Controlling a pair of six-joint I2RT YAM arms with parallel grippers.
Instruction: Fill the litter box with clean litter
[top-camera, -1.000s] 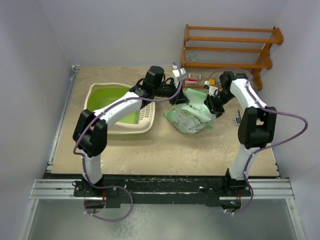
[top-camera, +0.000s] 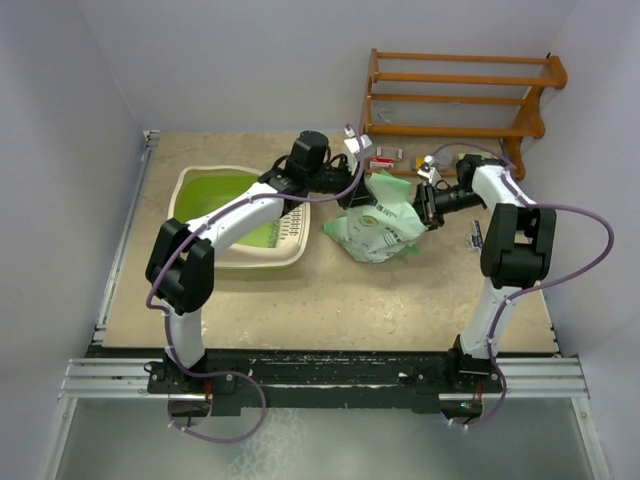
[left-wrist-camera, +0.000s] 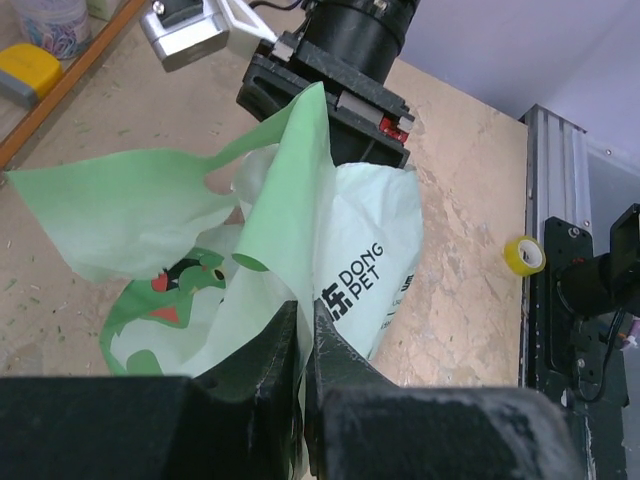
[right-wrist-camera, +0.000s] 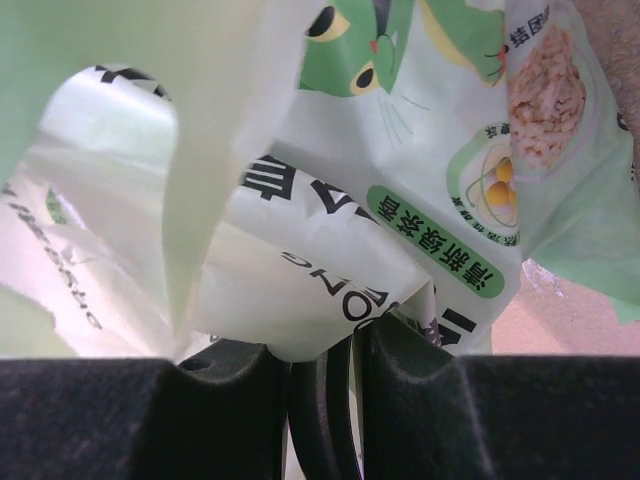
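A green and white litter bag stands mid-table, its top part spread between my two grippers. At its upper left edge my left gripper is shut on the bag's film; the left wrist view shows a green fold running down into the fingers. My right gripper is shut on the bag's right side, where printed white film bunches at the fingertips. To the left sits the litter box, cream-rimmed with a green inside. Whatever the bag holds is hidden from view.
Behind the bag stands a wooden rack, with small boxes and bottles around its foot. A yellow tape roll lies near the table's front edge. The table in front of the bag is clear.
My right gripper and forearm have shifted slightly, the wrist lowering and turning. The bag's lower part has moved a little left. My left arm looks still.
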